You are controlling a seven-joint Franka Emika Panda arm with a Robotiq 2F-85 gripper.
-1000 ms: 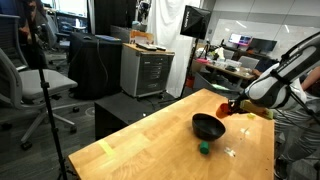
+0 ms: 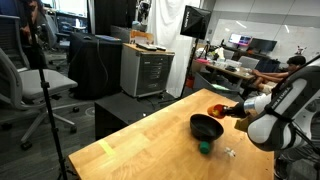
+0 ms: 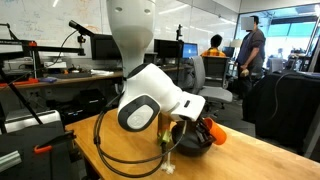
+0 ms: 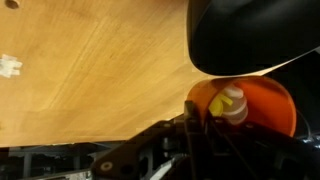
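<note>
An orange cup is held at its near rim by my gripper, whose fingers are shut on it. Inside the cup lie a yellow piece and a pale, whitish piece. Right beside it is a black bowl, cut off by the top of the wrist view. From exterior view 1, the orange cup appears just behind and right of the black bowl, apparently tilted. In exterior view 2 the arm partly covers the bowl, with the orange cup at its right side. The bowl's inside is hidden.
A small green object stands in front of the bowl on the wooden table. White scraps lie to its right. The table's left part is clear. A black box and a grey cabinet stand beyond the table's edge.
The arm has swung left and toward the camera in exterior view 1. The orange cup has shifted slightly left, nearer the black bowl, and looks more tilted. The bowl has stayed put.
</note>
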